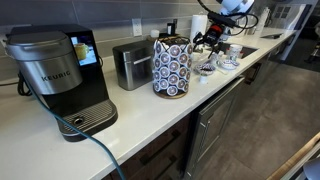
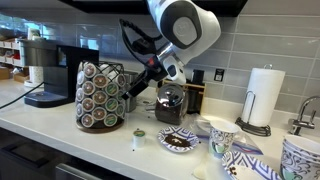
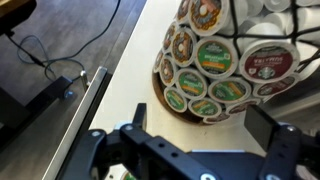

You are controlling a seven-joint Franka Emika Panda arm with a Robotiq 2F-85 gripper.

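Observation:
A wire rack full of coffee pods stands on the counter, the pods' round printed lids facing outward. In the second exterior view the rack is left of my gripper, which hangs close to its upper right side. The wrist view looks down over the rows of pods, beyond my gripper. Its dark fingers are wide apart with no object held. One small single pod or cup sits on the counter right of the rack. A Keurig coffee maker stands at the near left.
Right of the rack are a patterned plate, a glass jar, patterned cups and a paper towel roll. A boxy metal container is by the wall. Bare counter lies between coffee maker and rack.

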